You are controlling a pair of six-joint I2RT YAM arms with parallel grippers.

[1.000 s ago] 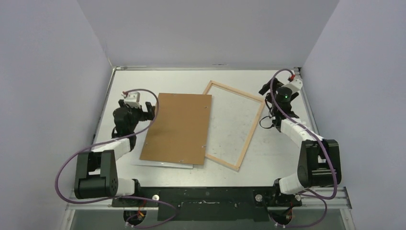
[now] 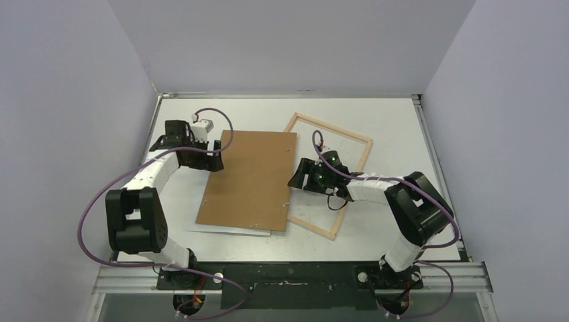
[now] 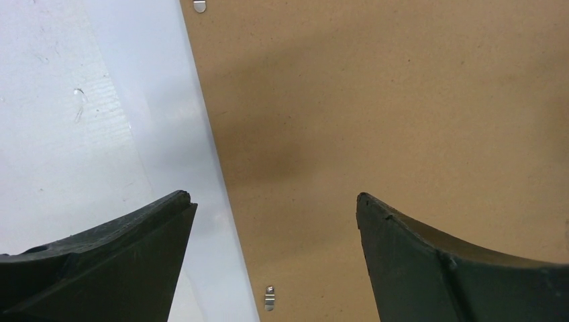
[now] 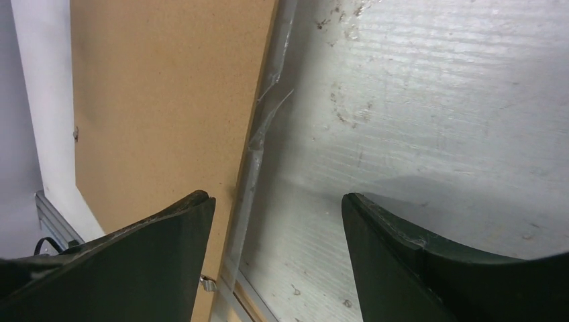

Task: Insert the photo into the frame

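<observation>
A brown backing board (image 2: 248, 181) with small metal clips lies left of centre. Sticking out from under its lower and left edges is a pale sheet (image 2: 221, 229); most of it is hidden, and no picture shows. The light wooden frame (image 2: 335, 127) lies empty to the right, its left side covered by the board. My left gripper stands open above the board's left edge, one finger over the pale sheet and the other over brown. At the board's right edge, my right gripper is open, its fingers apart on either side of that edge.
Clear film (image 4: 253, 161) with a torn, raised bit runs along the board's right edge. White table (image 2: 402, 147) is free to the right of the frame and in front. Grey walls close in the sides and back.
The right arm has swung left from the back right corner to the board's right edge. My left gripper has shifted slightly over the board's left edge. Board and frame have not moved.
</observation>
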